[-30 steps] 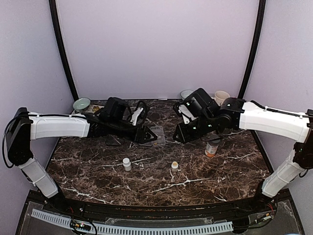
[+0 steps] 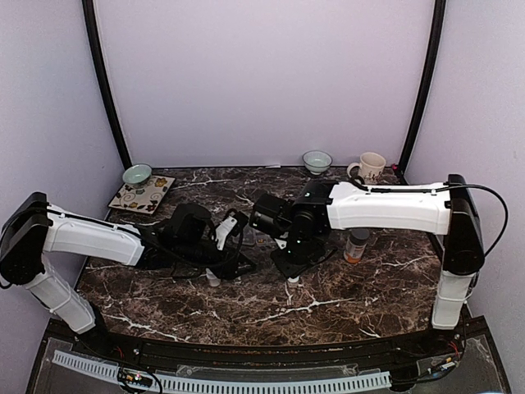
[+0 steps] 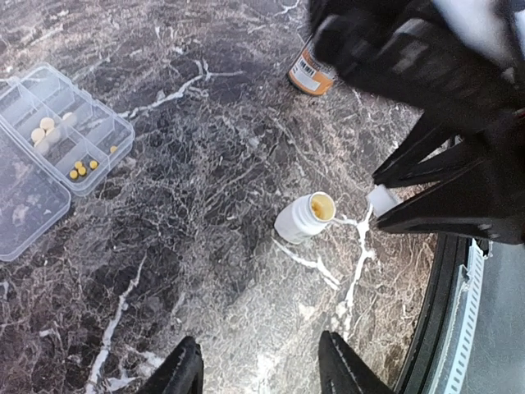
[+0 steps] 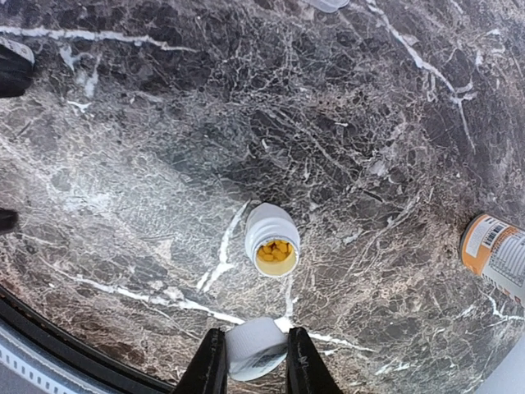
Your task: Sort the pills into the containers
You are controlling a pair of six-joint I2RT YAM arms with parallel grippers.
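Observation:
An open white bottle (image 4: 269, 222) with yellow pills inside lies in the middle of the right wrist view. My right gripper is closed about a white cap (image 4: 256, 345), its fingers at both sides, beyond the bottle's mouth. In the left wrist view the cap (image 3: 383, 199) shows between those fingers. My left gripper is open and empty above bare table. A clear divided pill box (image 3: 57, 123) holds white pills (image 3: 47, 125) in one compartment and yellow pills (image 3: 82, 168) in another; the arms hide most of it from above.
Another white bottle (image 2: 213, 277) stands under the left gripper. An orange-labelled bottle (image 2: 357, 245) stands at right. Bowls (image 2: 317, 162), a mug (image 2: 369, 167) and a patterned tray (image 2: 143, 195) sit at the back. The front of the table is clear.
My right gripper has come left and toward the front, now over the open bottle. My left gripper has moved slightly forward, partly covering the other white bottle.

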